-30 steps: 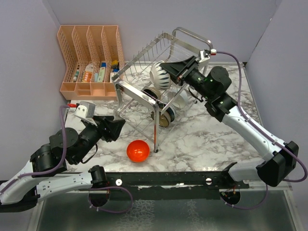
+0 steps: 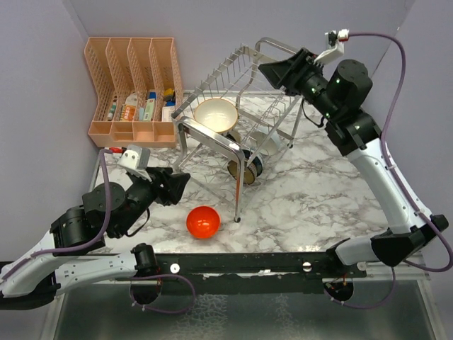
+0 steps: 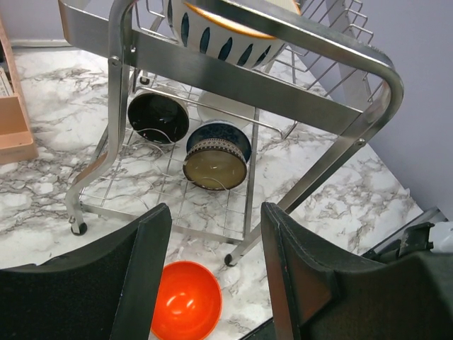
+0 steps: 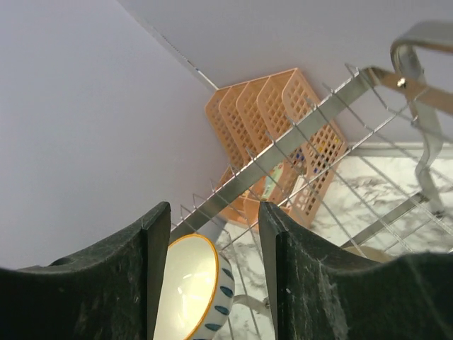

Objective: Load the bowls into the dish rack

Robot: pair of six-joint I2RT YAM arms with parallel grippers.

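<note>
A cream, striped bowl (image 2: 216, 113) rests on the rack's upper tier; it shows at the lower left of the right wrist view (image 4: 190, 283). Darker bowls, including a black one (image 3: 157, 117) and a patterned one (image 3: 214, 167), sit on the lower tier. An orange bowl (image 2: 203, 221) stands on the counter in front of the metal rack (image 2: 241, 177). My left gripper (image 2: 171, 185) is open, left of the orange bowl and near the rack's front. My right gripper (image 2: 272, 71) is open and empty above the rack's upper right, away from the striped bowl.
A peach organiser (image 2: 102, 85) with small items stands at the back left. The marble counter (image 2: 311, 205) is clear to the right of the rack. Grey walls border both sides.
My right gripper has let go of the striped bowl and moved up and right. The bowl went from tilted to lying on the upper tier. The left arm has shifted slightly.
</note>
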